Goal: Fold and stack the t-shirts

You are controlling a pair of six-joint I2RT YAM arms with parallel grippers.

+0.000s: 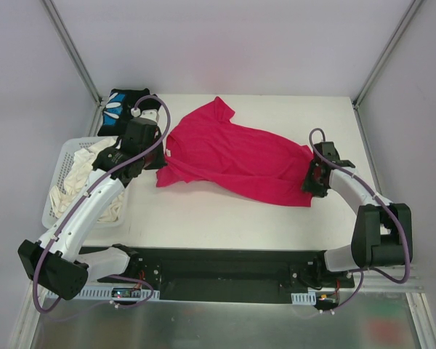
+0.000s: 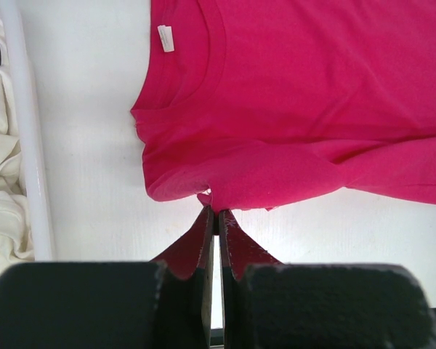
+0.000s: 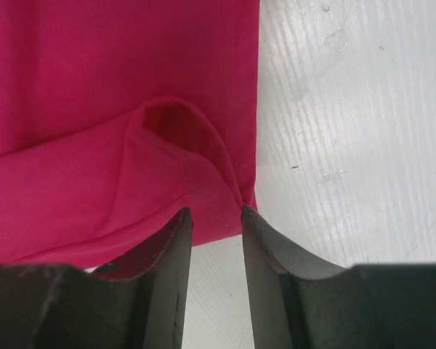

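A red t-shirt (image 1: 232, 153) lies spread on the white table, its lower edge partly folded over. My left gripper is shut on a pinch of that edge near the collar, beside the t-shirt's left end. At the other end, my right gripper hangs with its fingers apart over the lower right corner, where a looped fold (image 3: 182, 145) of fabric shows.
A white basket (image 1: 58, 174) of cream cloths stands at the left, and a dark folded shirt with a blue print (image 1: 118, 109) lies behind it. The table's front (image 1: 225, 233) and right side are bare.
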